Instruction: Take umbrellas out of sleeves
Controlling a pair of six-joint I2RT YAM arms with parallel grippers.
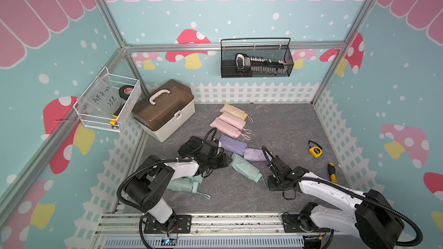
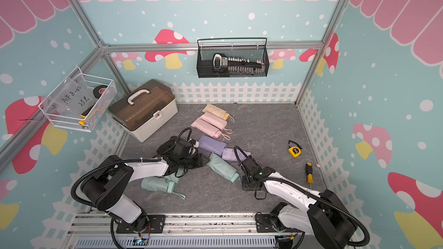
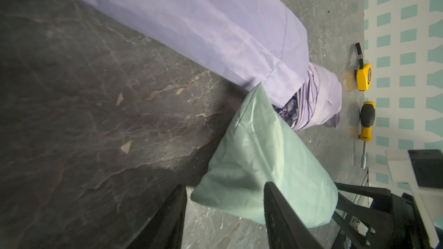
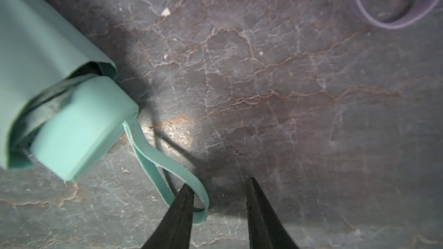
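Note:
A mint umbrella in its sleeve (image 1: 246, 167) lies mid-floor between my two grippers. Its handle end (image 4: 87, 124) pokes out of the sleeve's mouth, with a wrist loop (image 4: 168, 166) trailing from it. In the right wrist view, my right gripper stands part open, its left finger touching or just over the loop's end. My left gripper is open at the sleeve's closed end, one finger over the cloth's near corner. Beyond lie a purple sleeve (image 1: 233, 144) and a purple umbrella (image 1: 255, 155) partly out of it. Another mint umbrella (image 1: 183, 185) lies partly behind my left arm.
Pink umbrellas (image 1: 226, 127) and a cream one (image 1: 233, 110) lie farther back. A lidded toolbox (image 1: 164, 109) fills the back left. At the right are a tape measure (image 1: 315, 150) and a screwdriver (image 1: 331, 172). Back-right floor is clear.

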